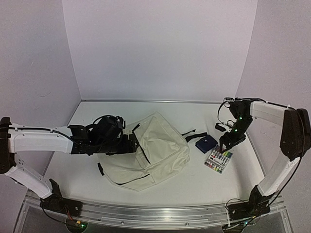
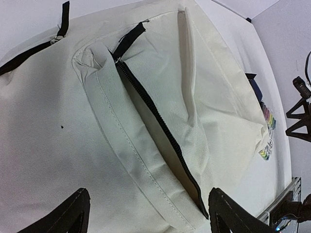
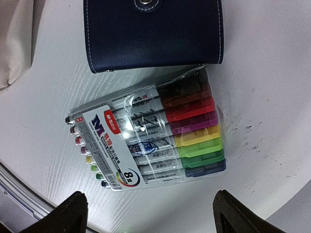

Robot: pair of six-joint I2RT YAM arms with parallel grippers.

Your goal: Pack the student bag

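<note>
The cream cloth bag [image 1: 163,141] lies flat on the table, with its black zipper [image 2: 160,119] parted in a narrow slit. Over the bag's left part is my left gripper [image 1: 133,143], its fingers wide apart and nothing between them; in the left wrist view the left gripper is open. A clear pack of several coloured markers [image 3: 155,133] lies flat at the right, below a dark blue case [image 3: 153,36]. My right gripper is open above the table by the marker pack, holding nothing. From above, the right gripper [image 1: 224,145] covers the pack's upper edge.
Black straps [image 1: 197,136] stick out from the bag towards the blue case [image 1: 206,143]. A metal rail [image 1: 165,211] runs along the table's front edge. Walls stand at the back and both sides. The table behind the bag is clear.
</note>
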